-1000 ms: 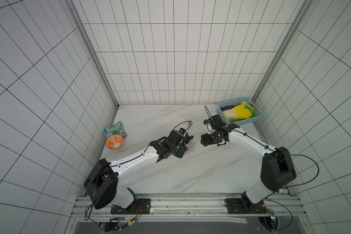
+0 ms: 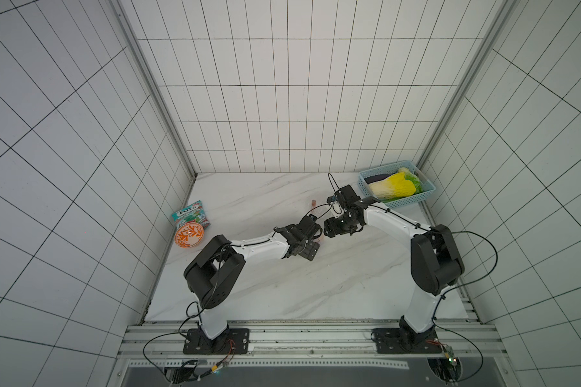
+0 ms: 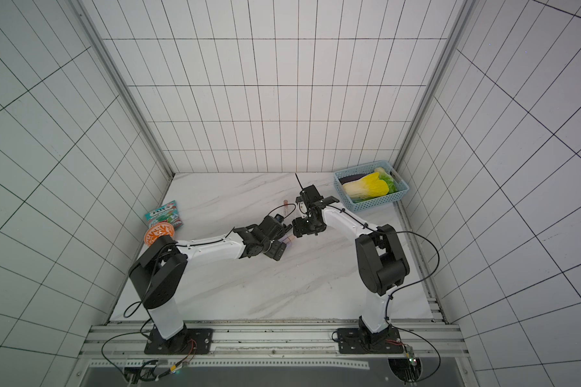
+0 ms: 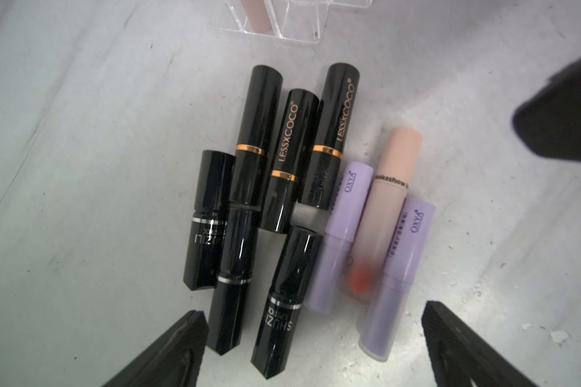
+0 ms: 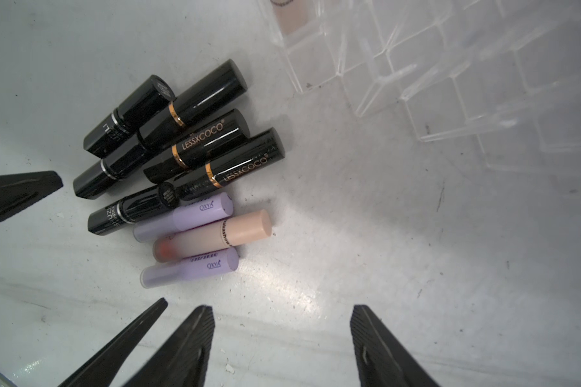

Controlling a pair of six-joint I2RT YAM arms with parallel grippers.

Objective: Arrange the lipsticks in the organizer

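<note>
Black lipsticks (image 4: 287, 148), two lilac tubes (image 4: 400, 258) and a peach tube (image 4: 392, 161) lie side by side on the table. The clear organizer (image 5: 458, 96) stands just behind them, with a peach tube (image 5: 290, 19) in one compartment. My left gripper is open over the front ends of the lipsticks, nothing held. My right gripper is open over bare table beside the lilac tubes, with nothing between its fingers.
A blue basket (image 2: 397, 201) of vegetables stands at the back right; an orange-patterned container (image 2: 189, 235) and a colourful packet (image 2: 187, 213) at the left. The front table is clear. The grippers are close together.
Over the last second both arms have moved inward, my left gripper rightward over the lipsticks and my right gripper leftward toward them.
</note>
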